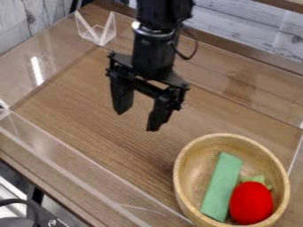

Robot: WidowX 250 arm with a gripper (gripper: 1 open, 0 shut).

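Observation:
My black gripper [140,103] hangs over the middle of the wooden table, its two fingers spread open with nothing visible between them. To its lower right sits a tan bowl [190,163] holding a green block [221,186] and a red round object [250,203], with some lighter green piece partly hidden behind the red one.
The wooden table [83,133] is bare to the left of and beneath my gripper. A clear plastic piece [97,27] stands at the back left corner. A pale wall runs along the back edge.

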